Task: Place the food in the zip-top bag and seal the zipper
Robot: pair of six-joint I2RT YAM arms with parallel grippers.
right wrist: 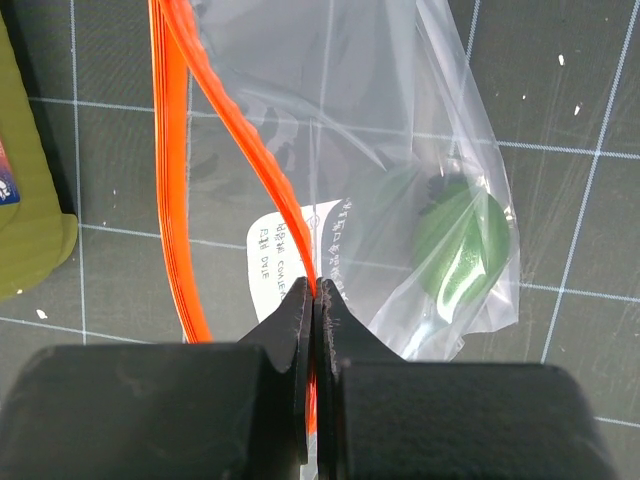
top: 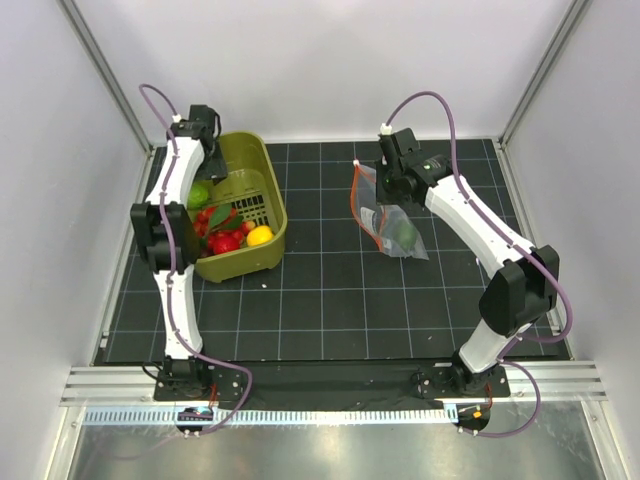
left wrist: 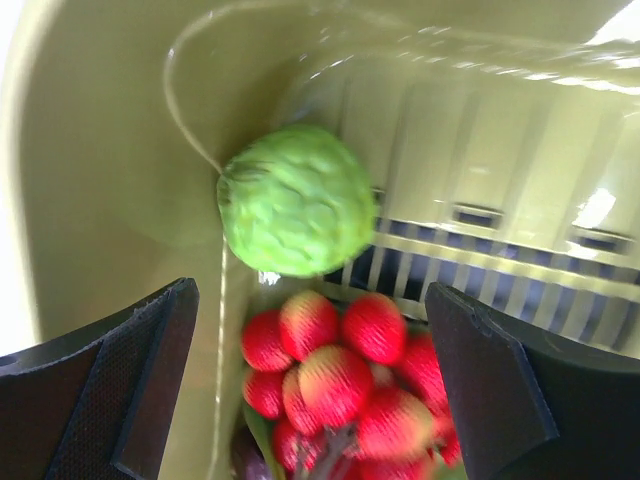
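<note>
A clear zip top bag (top: 412,222) with an orange zipper edge (right wrist: 265,160) hangs from my right gripper, which is shut on that edge. Its mouth gapes to the left, and a green round food (right wrist: 455,250) lies inside, toward the right. My left gripper stands open in the olive basket (top: 258,262), nothing between its fingers. Ahead of its fingertips, a pale green round food (left wrist: 298,205) rests against the basket wall. Red berry-like food (left wrist: 335,385) sits nearer, and a yellow food (top: 260,235) is at the basket's front right.
Dark gridded table (top: 320,310) lies bare between the basket and the bag, and across the front. The basket's tall walls surround the left gripper. White walls rise at the sides and back.
</note>
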